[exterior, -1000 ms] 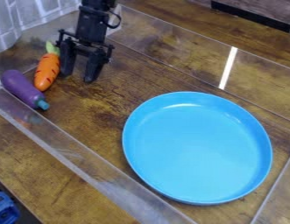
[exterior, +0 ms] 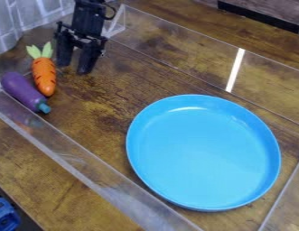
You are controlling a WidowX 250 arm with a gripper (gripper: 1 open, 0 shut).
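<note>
My black gripper [exterior: 76,54] hangs at the upper left, low over the wooden surface, just behind and to the right of an orange toy carrot [exterior: 43,74] with a pale green top. A purple toy eggplant [exterior: 22,90] lies in front of the carrot at the left edge. A large blue plate [exterior: 202,149] fills the lower right. The gripper is dark and small in view; whether its fingers are open or shut is unclear.
Clear plastic walls [exterior: 103,164] border the wooden area [exterior: 139,81]. A blue object [exterior: 2,215] sits at the bottom left corner outside them. The middle and upper right of the wood are clear, apart from a white strip [exterior: 236,70].
My gripper has moved left and toward the back over the last second. The carrot has shifted slightly, standing a little more to the left and lower in the view.
</note>
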